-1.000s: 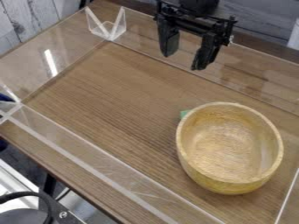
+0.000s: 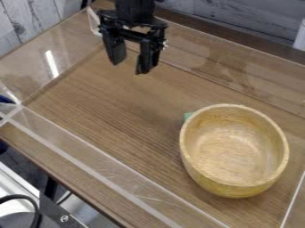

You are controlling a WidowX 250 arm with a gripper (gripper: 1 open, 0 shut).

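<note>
My black gripper point(image 2: 131, 49) hangs at the top, left of centre, over the wooden table, open, with its two dark fingers apart. A large cream-yellow bowl point(image 2: 234, 180) rests at the lower right. A small green object point(image 2: 188, 117) peeks out just behind the bowl's upper left edge, mostly hidden or too small to identify.
A pale translucent object point(image 2: 99, 25) stands behind the gripper at the top left, partly hidden by it. Black cables point(image 2: 24, 203) lie at the bottom left corner. The middle and left of the table point(image 2: 89, 125) are clear.
My gripper has moved left across the top of the view, from the upper right to left of centre, now partly covering the pale object. The bowl has not moved.
</note>
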